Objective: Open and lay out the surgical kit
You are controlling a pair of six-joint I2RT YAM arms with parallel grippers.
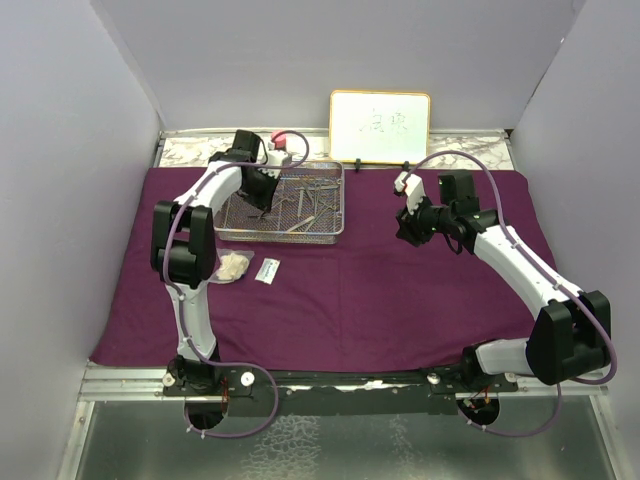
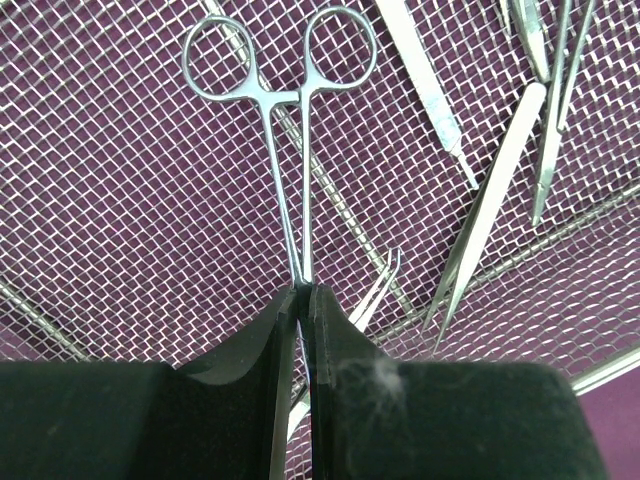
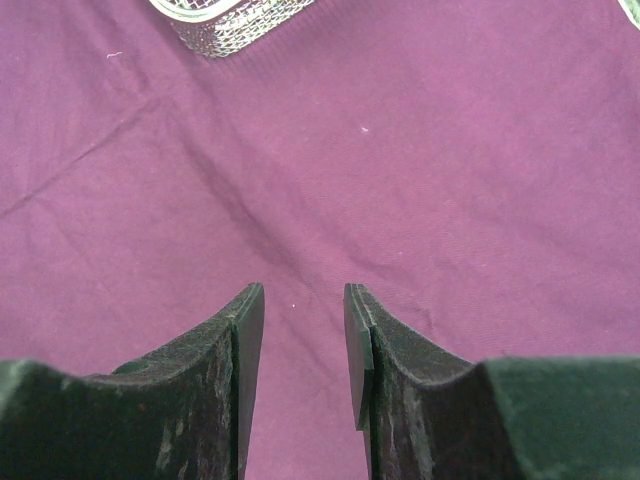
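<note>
The mesh instrument basket sits at the upper left of the cloth, holding several steel instruments. My left gripper is down over its left part; in the left wrist view its fingertips meet at the shanks of long ring-handled forceps, and whether they grip them I cannot tell. Tweezers and other instruments lie to the right. My right gripper hovers over bare cloth right of the basket, its fingers apart with nothing between them.
A bag of white material and a small white packet lie in front of the basket. A whiteboard stands at the back. The cloth's right half is clear apart from the right arm.
</note>
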